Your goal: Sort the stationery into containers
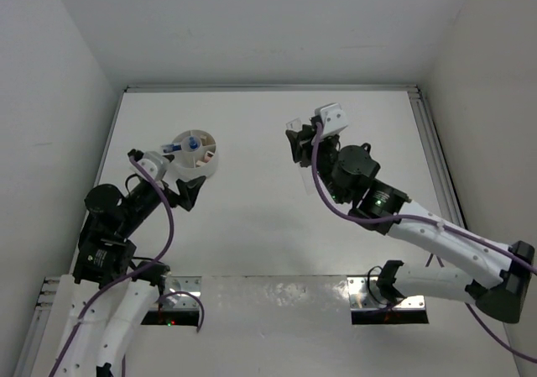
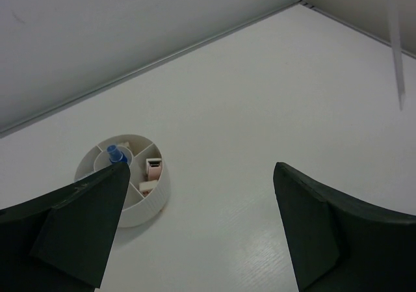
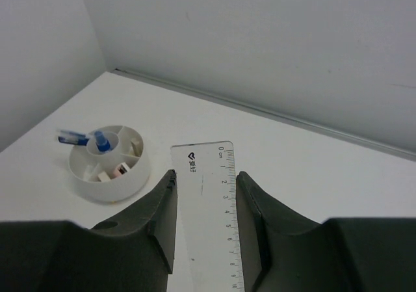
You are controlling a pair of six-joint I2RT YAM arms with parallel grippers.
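A clear ruler with black markings stands between the fingers of my right gripper, which is shut on it. In the top view the right gripper is right of centre, and only parts of the ruler show past it. The white round organizer stands at the back left; in the left wrist view the organizer shows dividers, a blue-capped item in its centre cup and small pale and pink pieces around it. My left gripper is open and empty, in front of the organizer.
Blue pens stick out over the organizer's left rim. The white table between the two arms is bare. Metal rails edge the table, with walls behind and on both sides.
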